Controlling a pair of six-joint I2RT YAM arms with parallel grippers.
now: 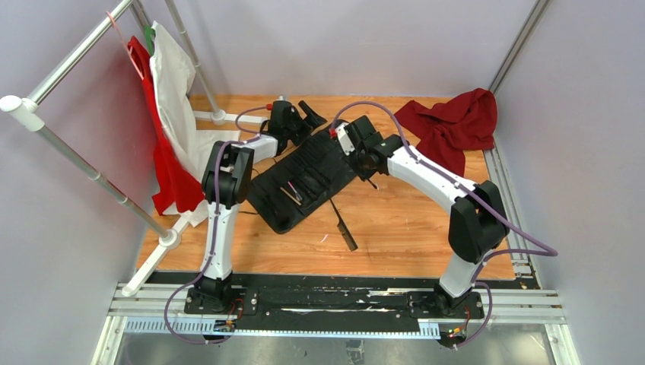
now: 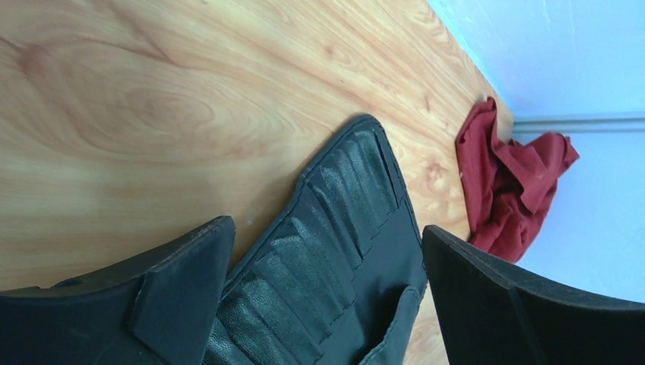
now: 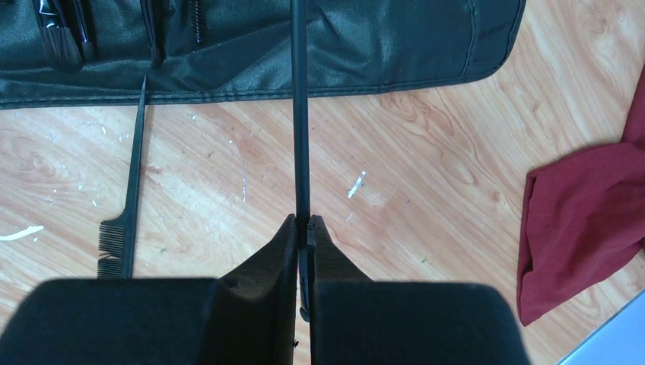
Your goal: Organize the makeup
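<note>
A black makeup roll (image 1: 268, 215) lies unrolled, slantwise, across the wooden table. Several dark brushes (image 3: 61, 42) and slim tools rest in its slots. My right gripper is shut on a thin black stick (image 3: 300, 114), which crosses the roll's lower edge in the right wrist view; its far end runs out of that view. Over the roll's far end, my left gripper stands open, with the roll's corner showing between its fingers, though I cannot tell how far below. A black tail comb (image 1: 347, 236) lies on the wood, its tip reaching the roll's edge.
A crumpled dark red cloth (image 1: 449, 125) occupies the back right. At the left, a white rack (image 1: 72, 156) carries red and white garments (image 1: 171, 91). Bare table (image 1: 426, 236) stretches across the front right.
</note>
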